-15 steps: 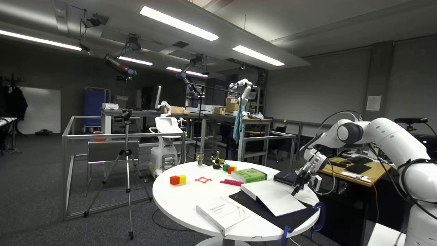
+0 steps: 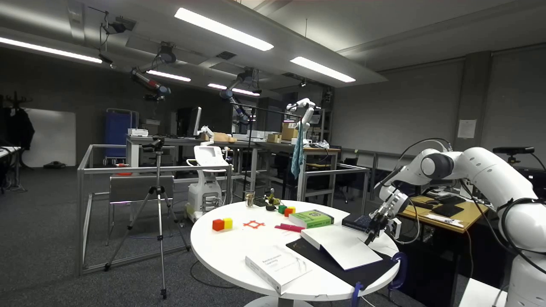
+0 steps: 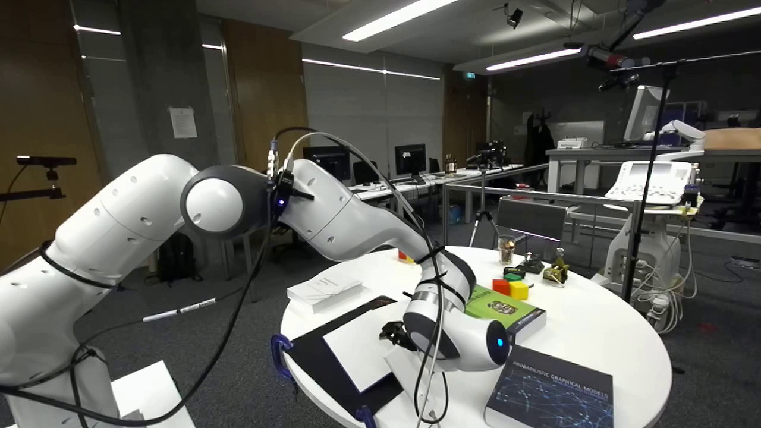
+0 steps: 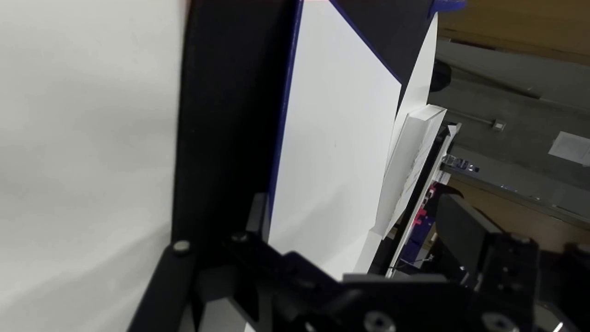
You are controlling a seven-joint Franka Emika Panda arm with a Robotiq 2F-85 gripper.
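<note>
A white book (image 2: 327, 236) lies partly over the black mat (image 2: 307, 250), and its blue-edged white flap (image 2: 350, 251) is spread open towards the table's edge. Just over that flap, close to the book, my gripper (image 2: 369, 238) points downward. In the wrist view the gripper is open, its two fingers wide apart. One finger (image 4: 256, 215) is beside the blue edge of the flap (image 4: 337, 121); whether they touch I cannot tell. The arm covers part of the book in exterior view 2.
Around the book on the round white table (image 2: 230, 256) are a green book (image 2: 311, 219), a dark blue book (image 3: 553, 389), a white book marked Reinforcement Learning (image 2: 279, 267) and coloured blocks (image 2: 222, 224). Blue clamps (image 2: 401, 271) grip the near edge. Free room lies at the table's left.
</note>
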